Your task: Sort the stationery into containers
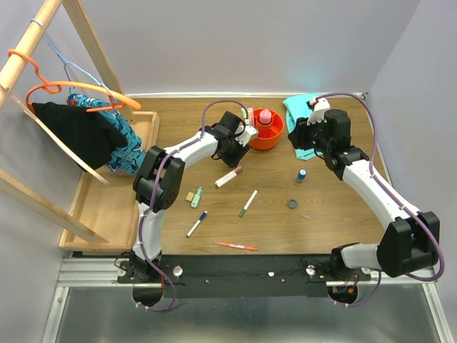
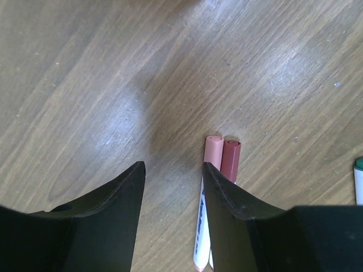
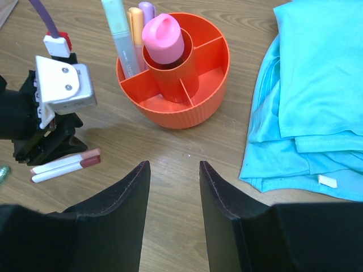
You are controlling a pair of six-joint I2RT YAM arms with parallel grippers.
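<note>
Two markers side by side, one with a pink cap and one with a dark red cap [image 2: 231,158], lie flat on the table; the top view shows them as one pale strip [image 1: 227,178]. My left gripper hangs above the table beside them, open, bare wood and a strip of the pink-capped marker's white body showing between its fingers; its right finger covers part of the markers. The orange divided container [image 3: 184,118] stands at the back with a light-blue marker [image 3: 121,42], an orange one, a purple one and a pink item [image 3: 163,39] inside. My right gripper is open and empty, in front of the container.
A turquoise cloth [image 3: 320,79] lies right of the container. Also on the table are a green-capped marker [image 1: 248,203], a blue-capped one [image 1: 197,224], an orange pen [image 1: 236,246], a green bottle [image 1: 197,197], a blue-and-white cylinder [image 1: 301,175] and a grey disc [image 1: 292,204].
</note>
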